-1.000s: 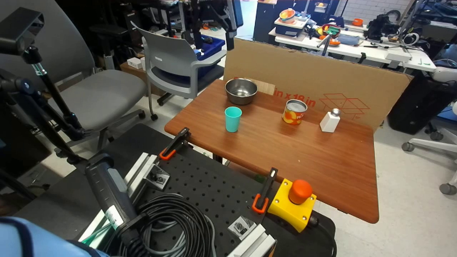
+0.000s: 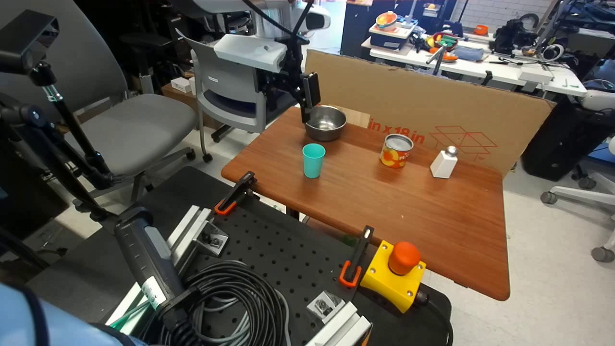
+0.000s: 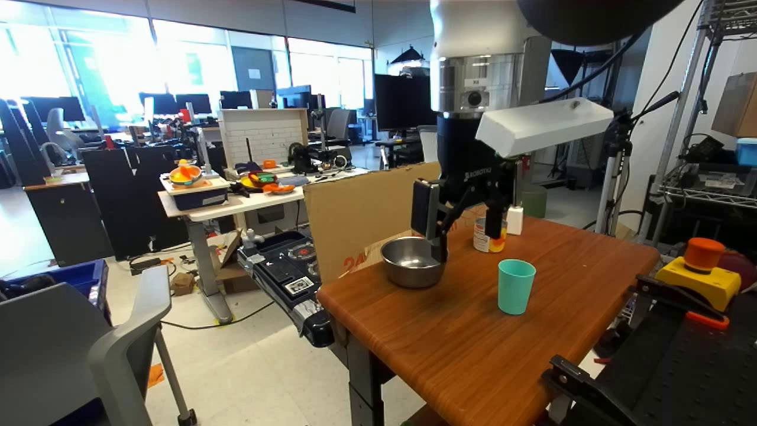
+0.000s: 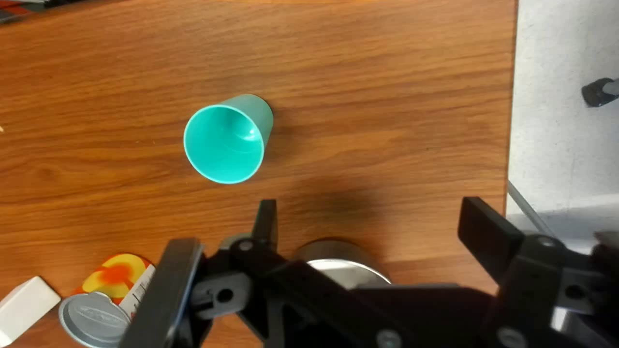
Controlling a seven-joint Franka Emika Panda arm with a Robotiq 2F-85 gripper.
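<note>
Above the table near the metal bowl (image 2: 326,124), my gripper stands open. Its two fingers are wide apart in the wrist view, with nothing held between them. Part of the bowl (image 4: 348,269) shows beneath the gripper there, the rest hidden by the gripper's body. In exterior view 2 one finger overlaps the right side of the bowl (image 3: 406,266); whether they touch I cannot tell. A teal cup (image 4: 226,142) stands upright and empty on the table, apart from the gripper and nearer the table's front edge in exterior view 1.
An unopened can (image 2: 396,151) and a white shaker (image 2: 444,163) stand farther right on the table (image 2: 449,225). A cardboard sheet (image 2: 426,98) walls off the back. Black clamps (image 2: 358,256) and a yellow emergency stop box (image 2: 393,277) sit at the front. The table's front right part is bare.
My gripper has come down from high above the table's back left corner to close by the bowl. The cup, bowl, can and shaker have not moved.
</note>
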